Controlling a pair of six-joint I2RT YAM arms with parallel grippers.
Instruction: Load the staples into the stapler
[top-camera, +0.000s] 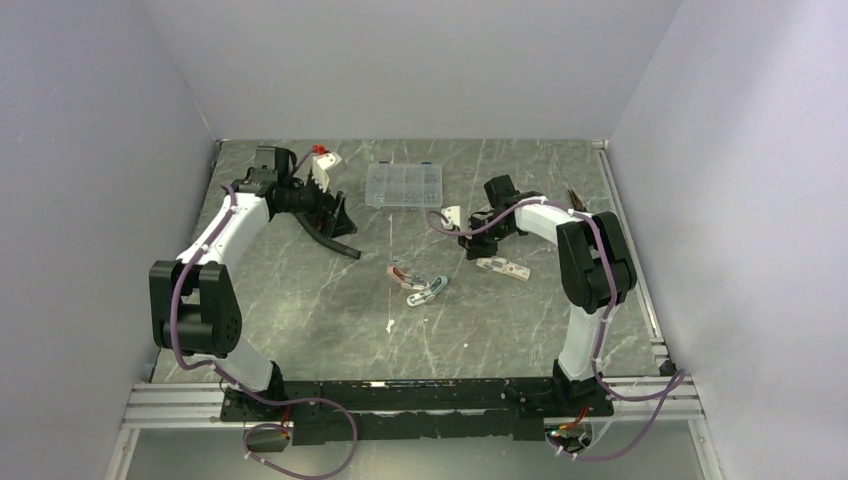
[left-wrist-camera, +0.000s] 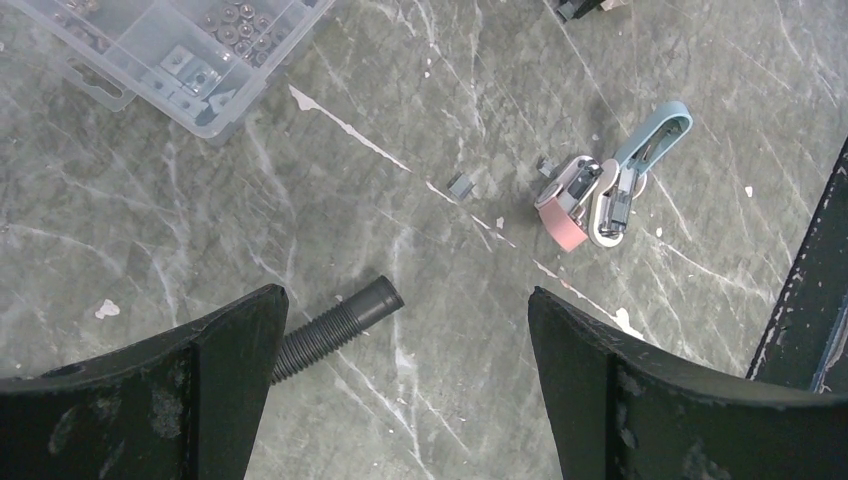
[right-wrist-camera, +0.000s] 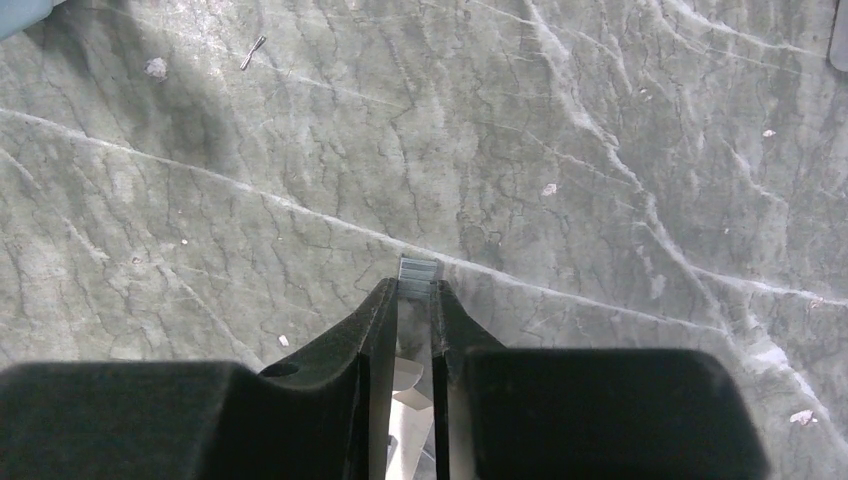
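Note:
Two small staplers lie opened out at the middle of the table, a pink stapler (top-camera: 407, 279) and a light-blue stapler (top-camera: 428, 291) touching each other. A short grey strip of staples (right-wrist-camera: 417, 276) shows at the tips of my right gripper, which is shut on it close to the tabletop. Just behind those fingers (right-wrist-camera: 377, 320) is the white staple box (top-camera: 503, 268), partly hidden by them in the right wrist view. My left gripper hangs open over the table's left side, nothing between its fingers. Two grey staple blocks lie near the staplers, one a loose block (left-wrist-camera: 461, 186).
A clear compartment box (top-camera: 404, 185) with small metal parts stands at the back middle. Beneath the left gripper lies a black ribbed hose (left-wrist-camera: 340, 328). One thin loose staple (right-wrist-camera: 253, 52) rests on the table. The front of the table is mostly clear.

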